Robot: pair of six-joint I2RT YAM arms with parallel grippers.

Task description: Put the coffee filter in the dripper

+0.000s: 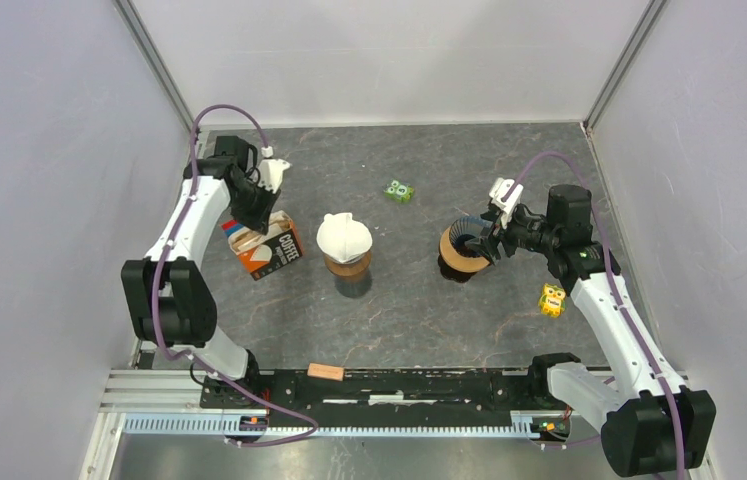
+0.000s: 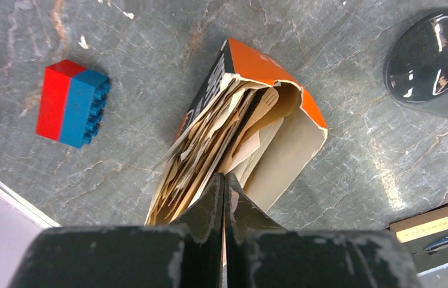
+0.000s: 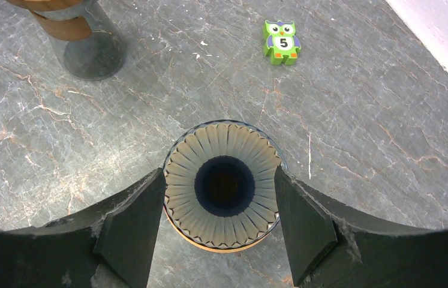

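An orange-and-black box (image 1: 269, 255) of paper coffee filters (image 2: 221, 138) sits at the left, its top open. My left gripper is shut right over the filters, with nothing visible held between its fingertips. The ribbed dripper (image 3: 185, 168), with a wooden collar (image 1: 459, 260), stands at the right. My right gripper is part open, its fingertips at either side of the dripper's rim; whether they touch it cannot be told.
A glass vessel with a wooden band (image 1: 347, 270) and white top (image 1: 344, 233) stands centrally. A green owl block (image 1: 399, 190), a yellow owl block (image 1: 552, 300) and a red-and-blue brick (image 2: 74, 102) lie around. The back centre holds the green owl block.
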